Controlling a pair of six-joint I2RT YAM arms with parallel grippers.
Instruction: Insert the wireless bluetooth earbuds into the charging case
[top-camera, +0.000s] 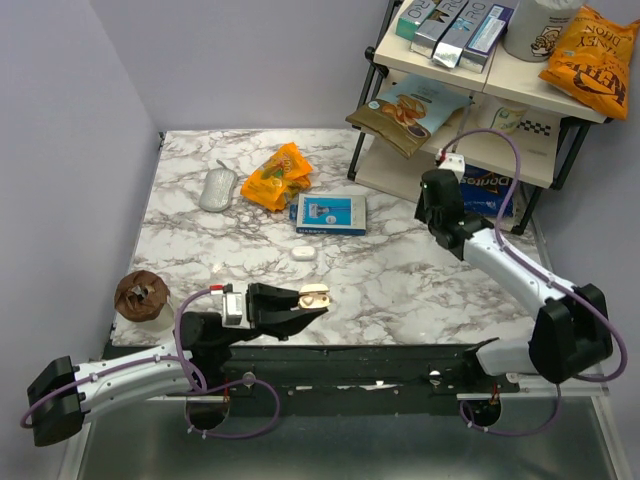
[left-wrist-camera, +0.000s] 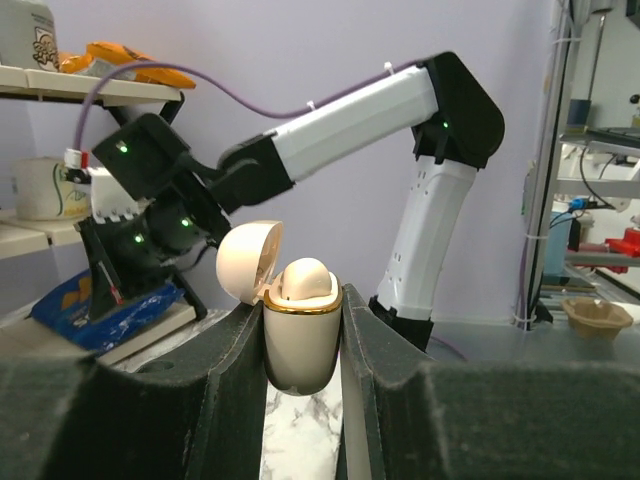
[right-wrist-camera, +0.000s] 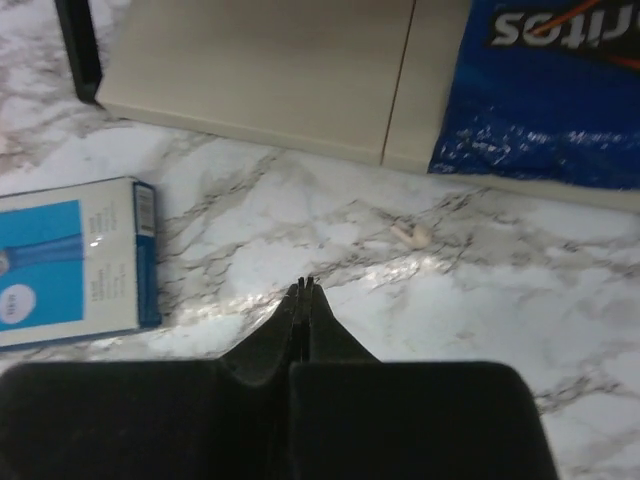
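Observation:
My left gripper is shut on the cream charging case (left-wrist-camera: 302, 358), whose lid stands open. A rounded cream piece, looking like an earbud, rises from the case's opening. In the top view the case (top-camera: 314, 297) is over the table's front edge. At the right, my right gripper is shut with nothing between its fingers, above the marble. A small, blurred pale earbud (right-wrist-camera: 412, 235) lies on the marble near the shelf base, beyond those fingertips and to their right, apart from them.
A white rounded object (top-camera: 303, 253) sits mid-table, with a blue box (top-camera: 331, 214) behind it. The orange bag (top-camera: 278, 178), grey pouch (top-camera: 218, 189) and brown bowl (top-camera: 142, 296) lie leftward. The shelf (top-camera: 395, 172) and blue chip bag (right-wrist-camera: 550, 110) bound the right arm's space.

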